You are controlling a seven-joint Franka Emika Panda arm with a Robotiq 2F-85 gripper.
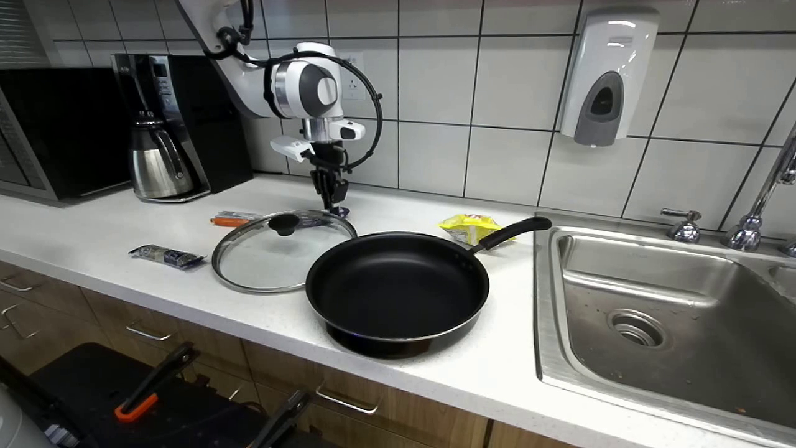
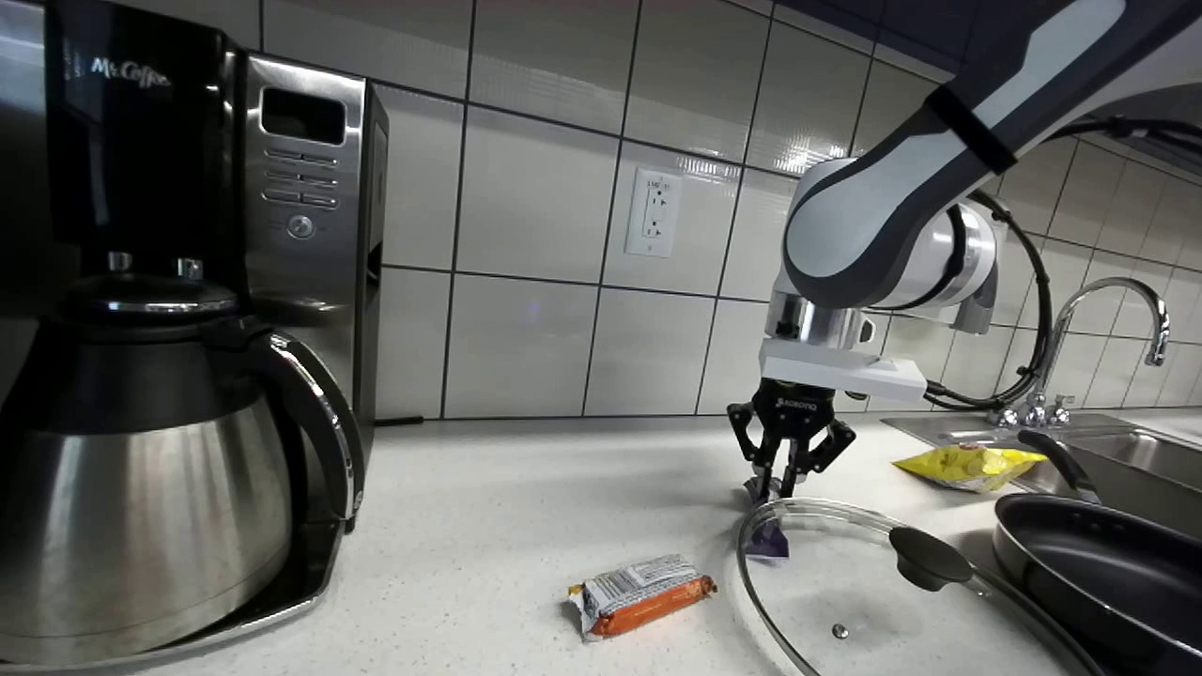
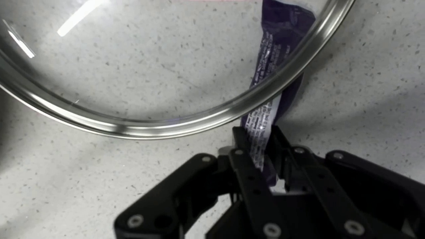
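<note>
A purple-wrapped bar (image 3: 259, 119) lies on the counter, its far part under the rim of the glass lid (image 3: 195, 124). My gripper points down at the bar's near end, in the wrist view, with one finger on each side of the wrapper. Its fingers are drawn in close around the bar; whether they press on it I cannot tell. In exterior view 2 the gripper (image 2: 775, 490) is low at the counter behind the lid, the purple wrapper end (image 2: 768, 541) showing below it.
A black frying pan (image 1: 399, 287) stands right of the lid, its handle toward the sink (image 1: 546, 298). Nearby lie a yellow bag (image 1: 470, 226), an orange-and-silver packet (image 2: 644, 597) and a dark packet (image 1: 168, 256). The coffee maker (image 2: 304, 248) stands left; counter between it and the lid has two packets on it.
</note>
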